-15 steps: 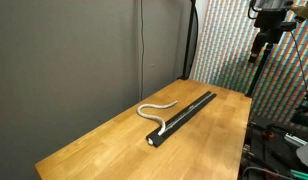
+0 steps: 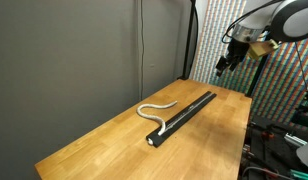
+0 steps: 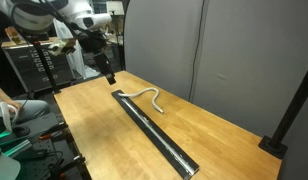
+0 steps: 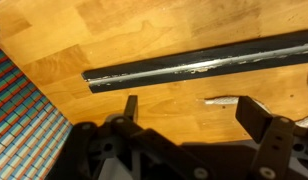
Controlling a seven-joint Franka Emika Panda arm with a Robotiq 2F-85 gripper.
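A long black rail (image 2: 184, 117) with a pale strip along its length lies flat on the wooden table. Beside it lies a curved white cord (image 2: 144, 107); one of its ends comes close to the rail in exterior view 1, and whether they touch I cannot tell. My gripper (image 3: 96, 74) hangs above the table, well clear of both. In the wrist view, the open gripper has nothing between its fingers; the rail (image 4: 194, 67) crosses beyond the fingertips, and the cord (image 4: 230, 101) curves at the right, partly hidden by a finger.
Bare wooden table (image 2: 99, 150) stretches to the left in exterior view 1. A grey partition (image 2: 69, 70) stands behind it, and a patterned multicoloured panel (image 2: 216, 40) is at the far right. A dark post (image 3: 284, 120) rises at the table's right edge in exterior view 2.
Compared with a second ago, my gripper has moved left in exterior view 1, toward the table. The rail and cord lie where they were.
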